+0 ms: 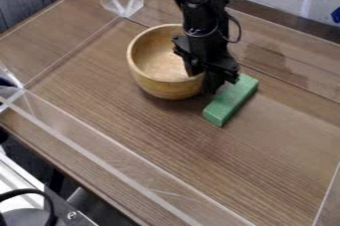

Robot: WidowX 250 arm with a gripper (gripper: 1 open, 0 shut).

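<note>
A wooden bowl sits near the middle of the table. The black gripper hangs at the bowl's right side, its lower end at or over the rim; whether its fingers grip anything is hard to tell. A green block lies on the table just right of the bowl, below the gripper.
The wooden table is largely clear at the front and left. Clear plastic pieces show at the back left and along the edges. Black cables and a white object are at the lower left corner.
</note>
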